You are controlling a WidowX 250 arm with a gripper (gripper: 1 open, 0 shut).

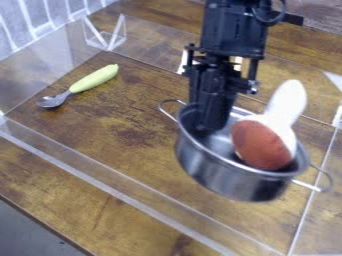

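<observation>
My black gripper [209, 110] points down into the far left side of a steel pot [227, 170], which appears raised above the wooden table. The pot has wire handles on both sides and holds a white object with a red-brown rounded end [267, 140], resting toward the right.
A spoon with a pale yellow-green handle [91, 80] lies at the upper left of the wooden table [94, 160]. Clear plastic edging runs round the work area. A pale object behind the gripper is mostly hidden. The left middle of the table is clear.
</observation>
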